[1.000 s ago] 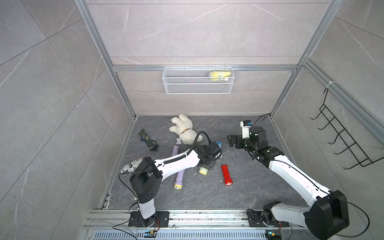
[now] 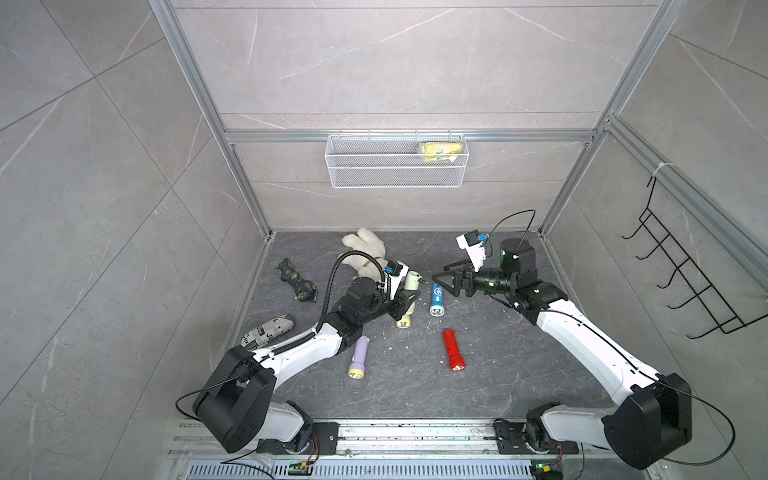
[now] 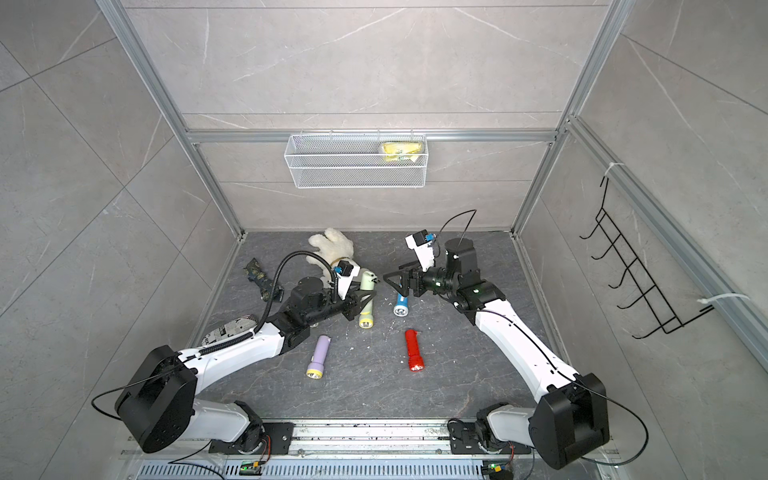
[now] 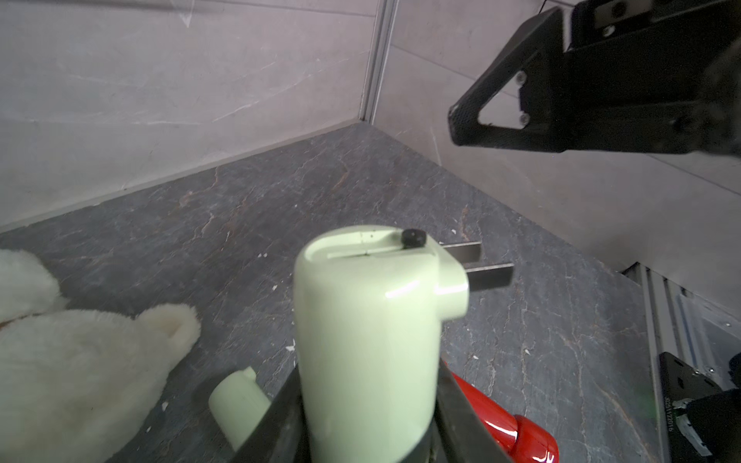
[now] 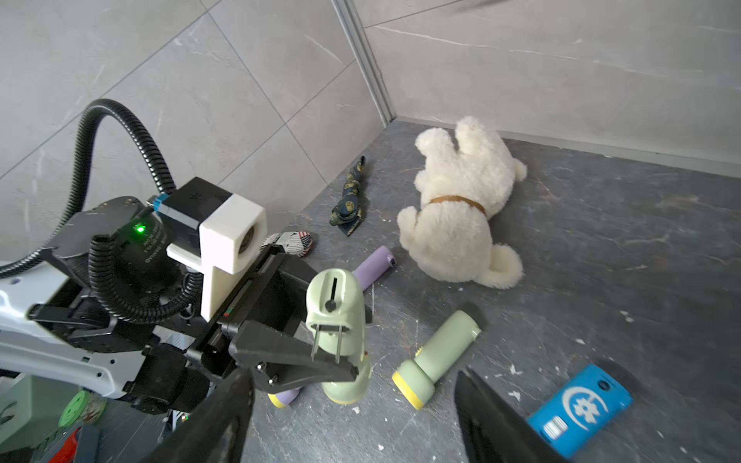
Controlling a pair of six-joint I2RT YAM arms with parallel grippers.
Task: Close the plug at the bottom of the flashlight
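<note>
A pale green flashlight [image 4: 366, 324] stands upright in my left gripper, which is shut around its body. Two metal plug prongs stick out sideways near its bottom end, which faces up; in the right wrist view the prongs [image 5: 338, 343] show beside a slot with a black knob. My right gripper [image 2: 453, 277] hovers to the right of that end, apart from it. In the right wrist view its fingers [image 5: 494, 416] are spread, with nothing held.
Another green flashlight [image 5: 436, 359], a blue one [image 5: 579, 413], a red one [image 2: 453, 350] and a purple one [image 2: 359, 357] lie on the table. Behind the left gripper is a white plush toy [image 5: 459, 208]. The table's right side beyond the right gripper looks clear.
My left arm has drawn back left and turned, bringing the flashlight into upright view. The right gripper has moved left toward it, tilted, and opened its fingers.
</note>
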